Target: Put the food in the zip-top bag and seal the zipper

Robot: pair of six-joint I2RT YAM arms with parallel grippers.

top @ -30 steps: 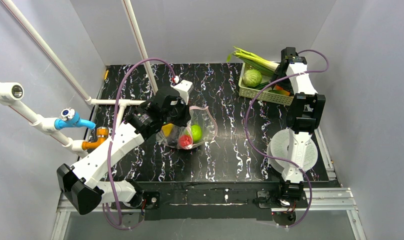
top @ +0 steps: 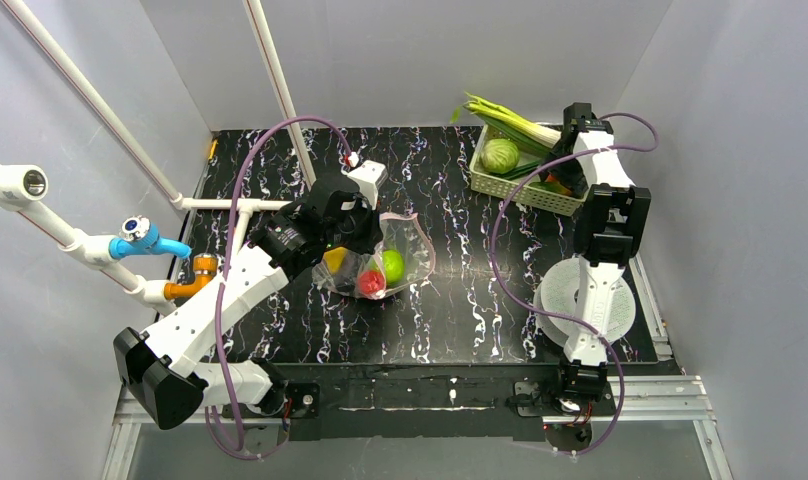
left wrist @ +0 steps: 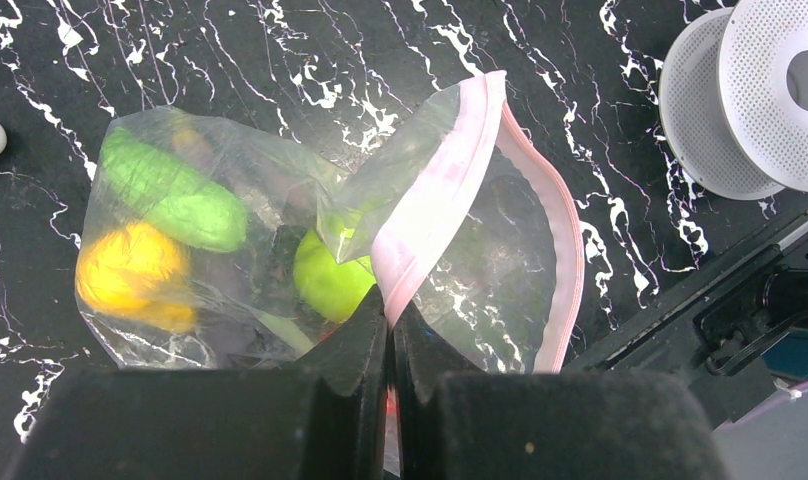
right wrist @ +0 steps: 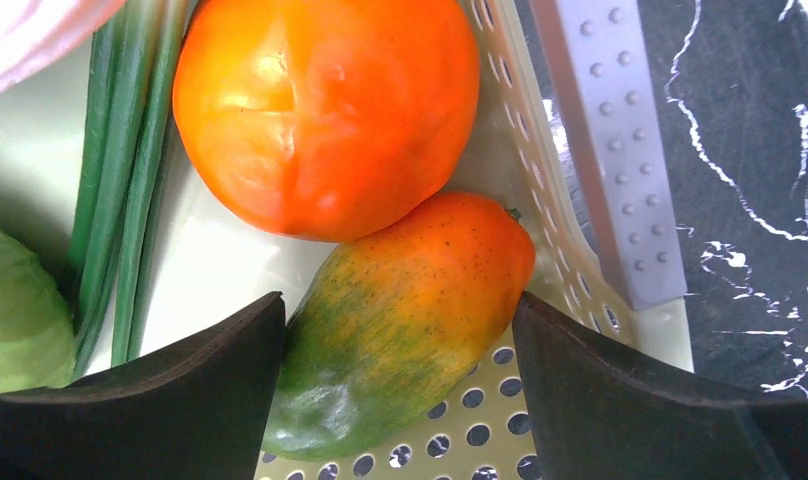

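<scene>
The clear zip bag (left wrist: 210,290) lies open on the table with a yellow item (left wrist: 130,265), a green long item (left wrist: 175,190), a green round one (left wrist: 330,275) and a red one (top: 371,281) inside. My left gripper is shut on the bag's pink-edged rim (left wrist: 430,200). In the basket (top: 520,195), my right gripper has its fingers either side of an orange-green papaya-like fruit (right wrist: 390,350), part open; whether it grips it is unclear. An orange persimmon-like fruit (right wrist: 325,100) lies beside it.
The basket also holds cabbage (top: 499,155), celery (top: 500,112) and green onions (right wrist: 130,200). White perforated discs (top: 560,290) lie at the front right under the right arm. The middle of the table is bare. Pipes with valves (top: 150,240) stand at the left.
The right gripper has moved slightly within the basket, and the basket has shifted a little to the left. The left arm and bag are unchanged.
</scene>
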